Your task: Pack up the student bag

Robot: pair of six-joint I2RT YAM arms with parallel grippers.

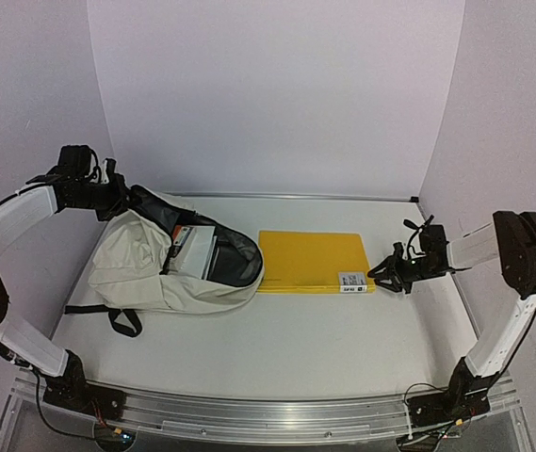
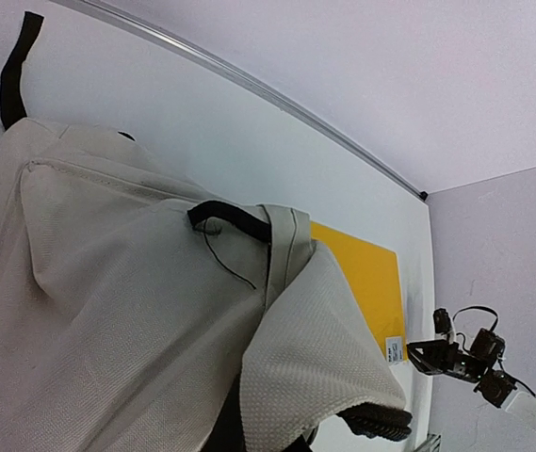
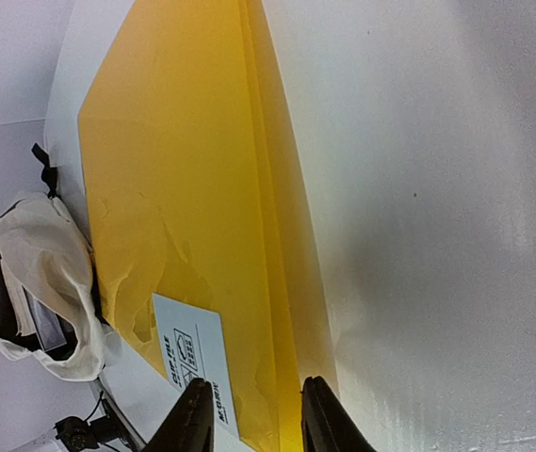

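The cream backpack (image 1: pixel 140 264) lies unzipped on the left side of the table, with white books (image 1: pixel 193 251) inside its dark opening. My left gripper (image 1: pixel 124 200) is at its upper edge, shut on the bag's fabric. In the left wrist view, cream cloth (image 2: pixel 319 367) covers most of the fingers. A flat yellow folder (image 1: pixel 311 259) with a white label (image 1: pixel 352 281) lies to the right of the bag, close to its edge. My right gripper is at the folder's right end, its fingers spread apart with the folder's end between or under them.
The table (image 1: pixel 277 344) is clear in front of the bag and folder. A black strap (image 1: pixel 124 322) trails off the bag's front left. Walls close in the back and both sides, and a metal rail (image 1: pixel 277 407) runs along the front.
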